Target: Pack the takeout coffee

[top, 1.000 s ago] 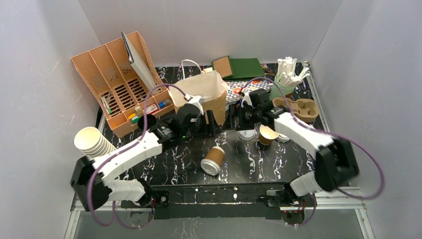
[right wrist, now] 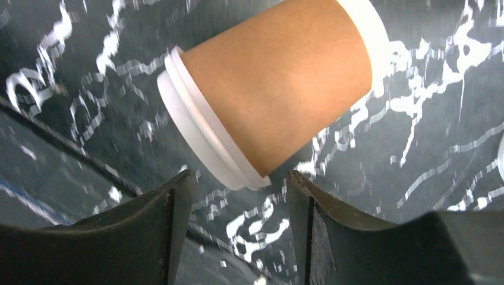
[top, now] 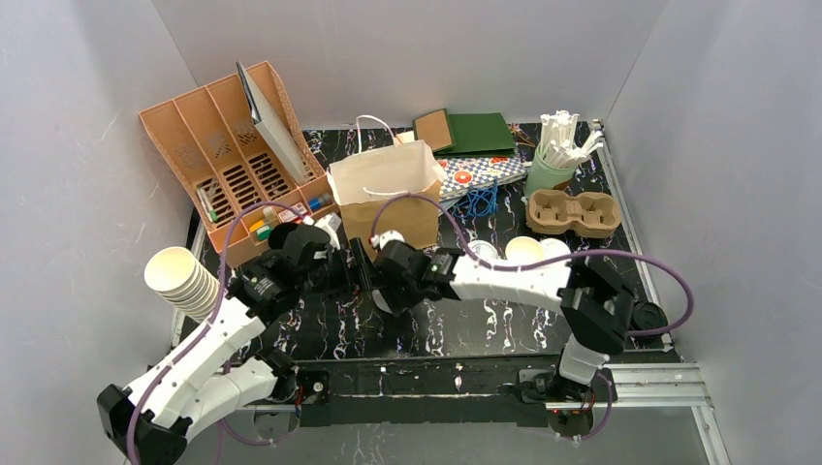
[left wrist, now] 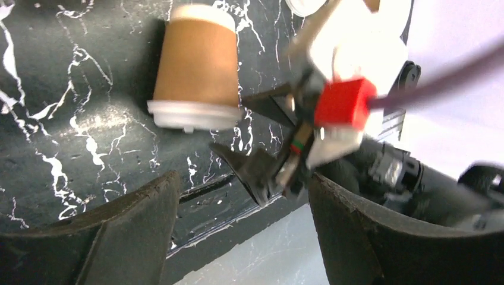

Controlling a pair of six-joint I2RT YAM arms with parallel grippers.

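A lidded kraft coffee cup lies on its side on the dark marble table, seen in the left wrist view [left wrist: 196,68] and right wrist view [right wrist: 279,83]. In the top view the arms mostly cover it. My left gripper [top: 334,271] hangs open in front of the paper bag [top: 383,203], nothing between its fingers. My right gripper [top: 363,271] is beside it, over the cup; in the right wrist view its open fingers [right wrist: 166,231] are at the lid end, not closed on it.
Cup stack [top: 179,281] at left, tan organizer [top: 184,136] back left. Lids, an upright cup [top: 524,249], carrier [top: 572,213] and straw holder [top: 551,170] stand at right. Folded green bags [top: 480,131] lie at the back.
My right gripper came down from beside the bag toward the lying cup and moved left. My left gripper drew back leftward and lower in the picture.
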